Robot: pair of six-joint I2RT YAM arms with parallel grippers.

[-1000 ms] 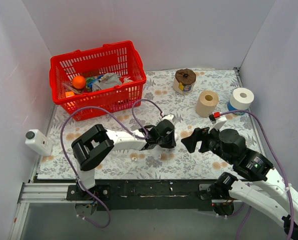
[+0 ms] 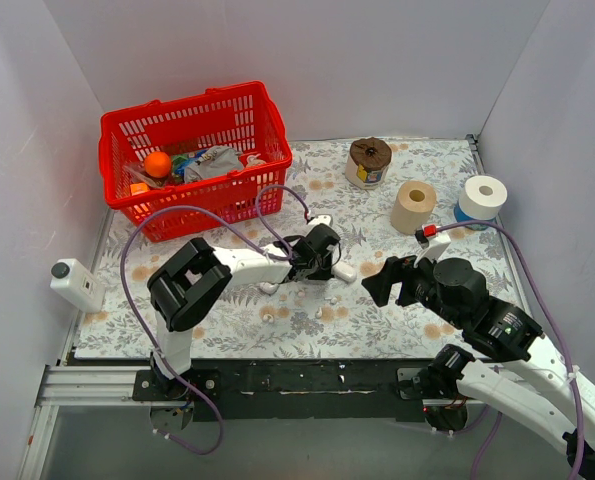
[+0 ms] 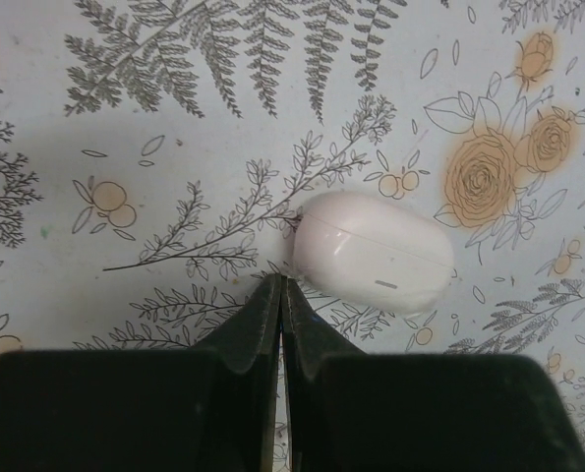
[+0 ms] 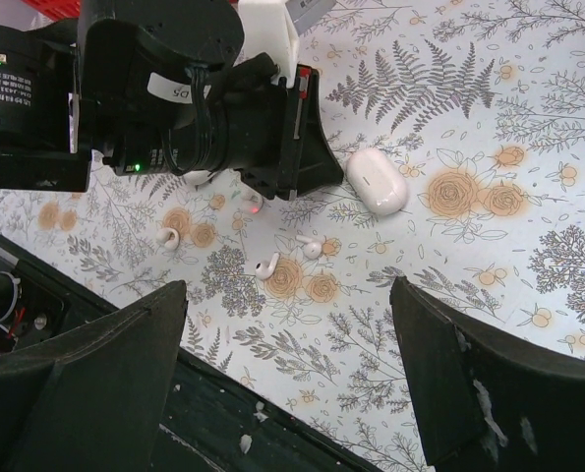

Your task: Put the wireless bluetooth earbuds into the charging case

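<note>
A white rounded charging case (image 3: 373,251) lies closed on the patterned tabletop, its lid seam showing in the left wrist view. Just beside its left end is my left gripper, shut, with nothing visible between the fingertips; whether they touch the case I cannot tell. In the right wrist view, white earbuds lie loose on the cloth: one earbud (image 4: 312,246), a second earbud (image 4: 266,265) and a third earbud (image 4: 169,238) further left. My right gripper hangs open and empty, to the right of the case in the top view.
Another white object (image 2: 268,287) lies partly hidden by the left arm. A red basket (image 2: 192,195) fills the back left. Rolls of twine (image 2: 369,160), brown tape (image 2: 414,205) and white tape (image 2: 482,197) stand back right. A white bottle (image 2: 77,285) is at the left edge.
My left gripper has shifted left, away from over the case, so the case shows more clearly in the top view. The right arm has stayed still.
</note>
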